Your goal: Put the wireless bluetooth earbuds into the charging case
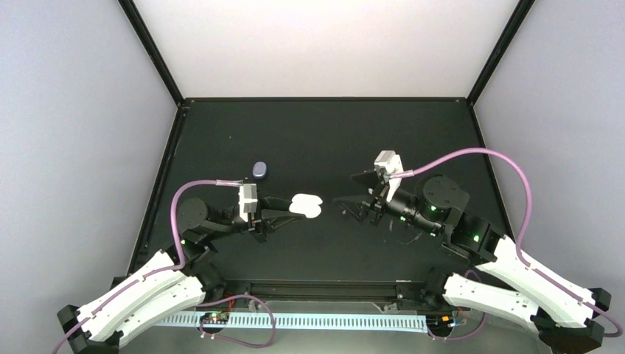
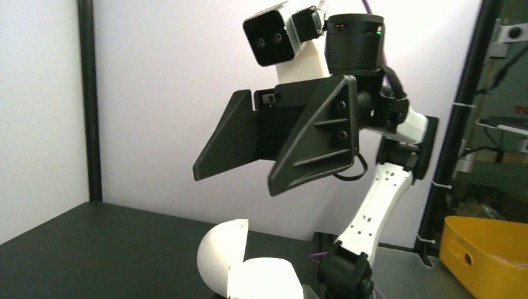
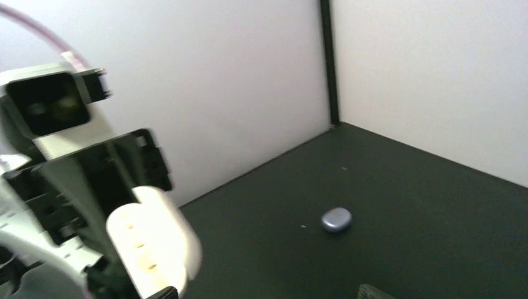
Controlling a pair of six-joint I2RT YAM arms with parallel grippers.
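Note:
My left gripper (image 1: 295,209) is shut on the white charging case (image 1: 306,206) and holds it above the table. The case's lid (image 2: 220,256) is swung up from its body (image 2: 268,280). The right wrist view shows the case's inner face (image 3: 142,246), with a few small yellowish spots; whether an earbud sits inside, I cannot tell. To the right of the case, clear of it, my right gripper (image 1: 343,190) is open, with nothing visible between its fingers. No separate earbud can be made out.
A small rounded lavender-grey object (image 1: 259,170) lies on the black table behind the left gripper. Much of the table (image 1: 332,133) behind the arms is bare. A yellow bin (image 2: 482,249) stands beyond the table in the left wrist view.

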